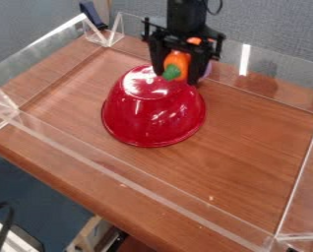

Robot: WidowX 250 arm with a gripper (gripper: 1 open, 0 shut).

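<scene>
A glossy red bowl (153, 116) sits upside down on the wooden table, left of centre. Just above its back part, an orange carrot-like object (176, 62) with a green end pointing down hangs at my black gripper (178, 59), whose fingers appear to hold it, though their exact contact is hard to see. A small pinkish thing behind the bowl, at right of the gripper, is mostly hidden.
Clear plastic walls (250, 65) border the wooden table (235, 157) on its sides. The right half and front of the tabletop are clear. A dark floor and some equipment lie beyond the lower-left edge.
</scene>
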